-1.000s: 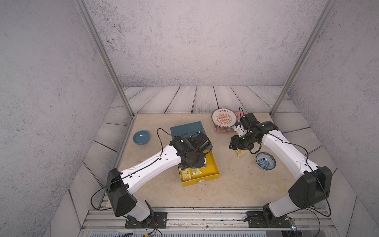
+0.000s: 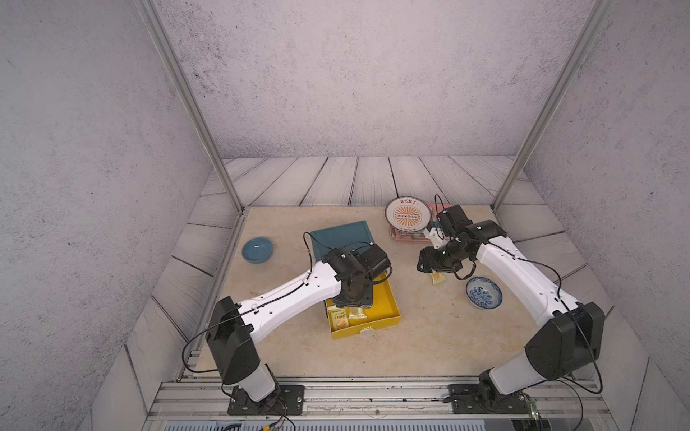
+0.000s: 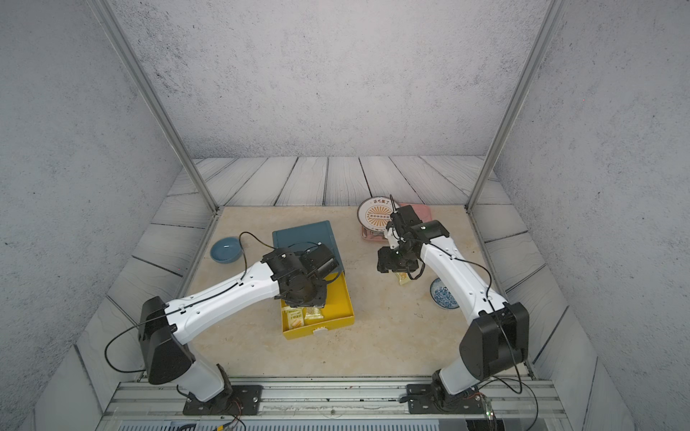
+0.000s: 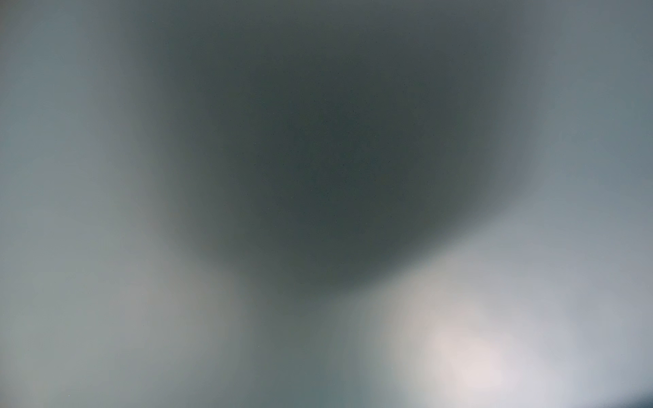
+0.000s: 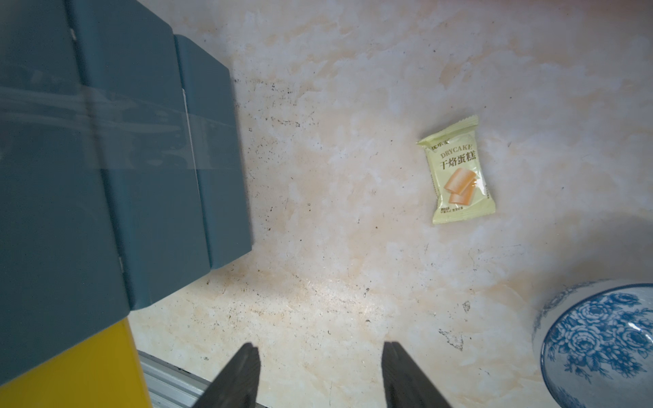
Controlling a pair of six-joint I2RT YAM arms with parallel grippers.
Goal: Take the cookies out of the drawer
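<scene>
The yellow drawer stands pulled out from the blue-grey cabinet. At its front left lie a larger yellow cookie packet and a smaller pale one, in plain sight in the top left view. My left gripper is over the drawer's left part, just behind these packets; the arm covers its fingertips, and the left wrist view is a dark blur. My right gripper is open and empty above the table. One pale yellow cookie packet lies flat on the table near it.
A blue-and-white bowl sits right of the loose packet. At the back right are a round patterned plate and a pink basket. A blue bowl stands far left. Bare table lies between drawer and patterned bowl.
My left arm has shifted right over the drawer. The right arm and the loose packet have stayed put.
</scene>
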